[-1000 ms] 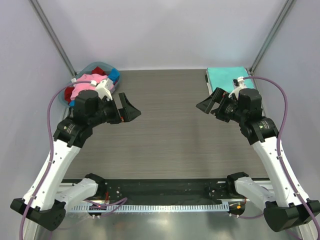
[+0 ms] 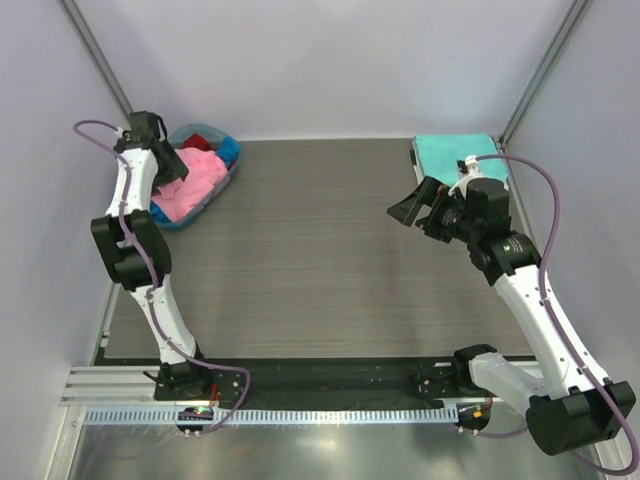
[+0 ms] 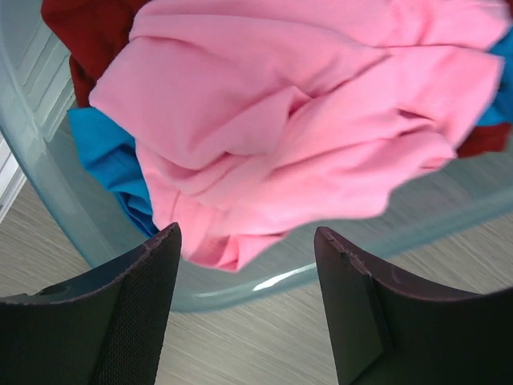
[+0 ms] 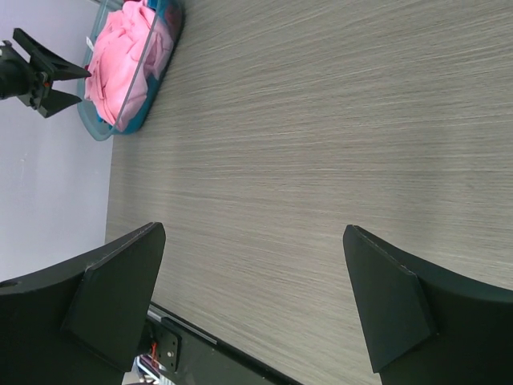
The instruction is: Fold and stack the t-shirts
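Note:
A pink shirt (image 2: 198, 185) lies crumpled in a translucent bin (image 2: 217, 135) at the back left, with red (image 3: 96, 32) and blue (image 3: 108, 152) cloth around it. My left gripper (image 2: 163, 165) hangs over the bin; in the left wrist view its open fingers frame pink fabric below, holding nothing. My right gripper (image 2: 425, 210) stands open over the right side of the table, empty. At the back right lies a flat teal shirt (image 2: 450, 155).
The middle of the wooden table (image 2: 310, 250) is bare. Walls close in at the back and both sides. A dark rail (image 2: 320, 375) runs along the front edge.
My left arm has swung left and back from over the table to above the bin. The right arm has shifted only slightly.

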